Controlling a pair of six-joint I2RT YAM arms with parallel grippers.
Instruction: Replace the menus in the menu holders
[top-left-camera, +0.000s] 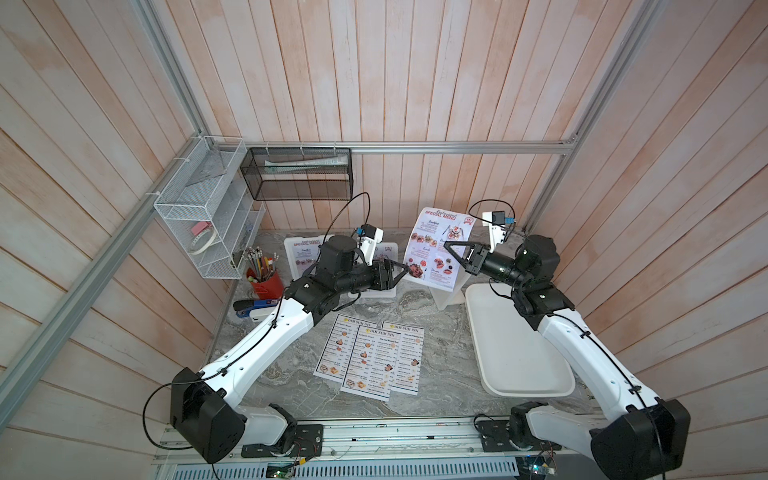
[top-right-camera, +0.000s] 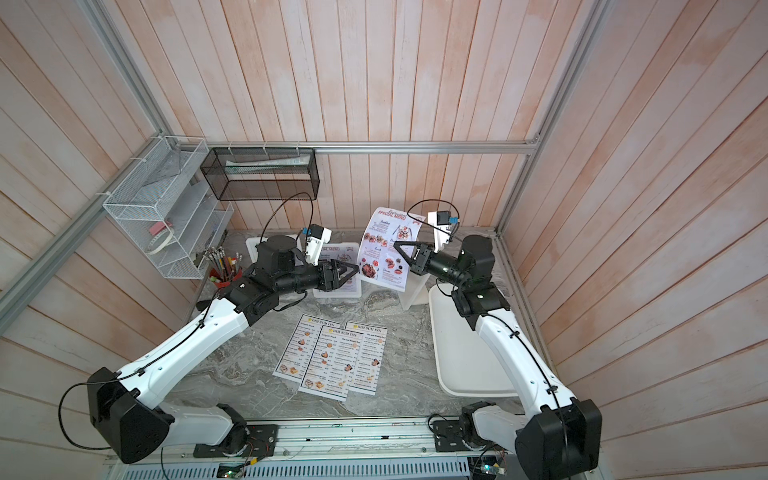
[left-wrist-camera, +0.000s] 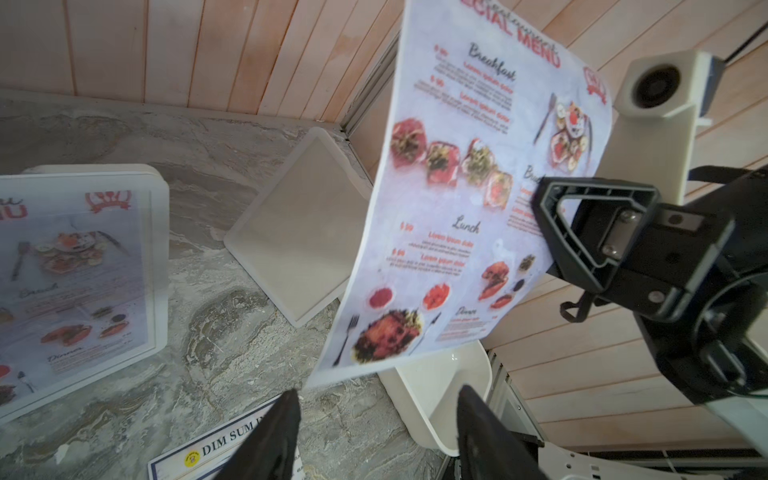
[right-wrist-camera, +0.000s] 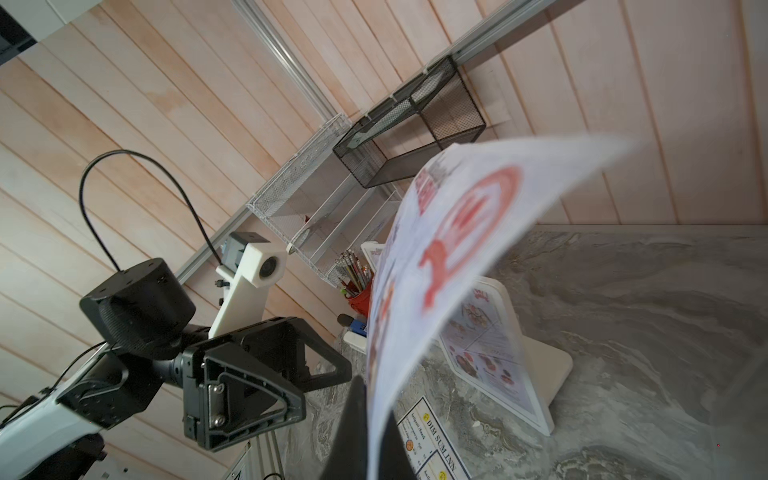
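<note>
My right gripper is shut on a red-headed Special Menu sheet (top-left-camera: 436, 248), gripping its right edge; the sheet hangs in the air and bends. My left gripper is open just beside the sheet's lower left corner, nothing between its fingers. Behind the sheet leans an empty white holder (left-wrist-camera: 296, 228). Two more holders stand at the back, the left holder (top-left-camera: 301, 254) and the middle holder (left-wrist-camera: 162, 264), each showing a Special Menu. On the counter lie three Dim Sum menus, the left one (top-left-camera: 340, 348), the middle one (top-left-camera: 370, 364) and the right one (top-left-camera: 410, 360).
A white tray (top-left-camera: 524, 385) lies at the right. Far left are a red pen cup (top-left-camera: 268, 288) and a white wire rack (top-left-camera: 209, 212); a black mesh basket (top-left-camera: 297, 189) hangs on the back wall. The counter in front of the Dim Sum sheets is free.
</note>
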